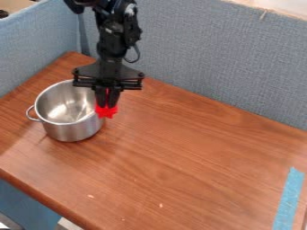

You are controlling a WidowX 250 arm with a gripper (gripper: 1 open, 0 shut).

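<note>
A steel pot (68,123) with side handles stands on the left of the wooden table. My gripper (106,101) hangs over the pot's right rim, pointing down, with a red object (106,111) at its fingertips. The gripper appears shut on it. The fingers partly hide the object, so its full shape cannot be told.
The wooden table (192,162) is clear in the middle and right. A blue tape strip (288,198) lies at the right edge. Padded grey-blue walls (204,63) border the back and left.
</note>
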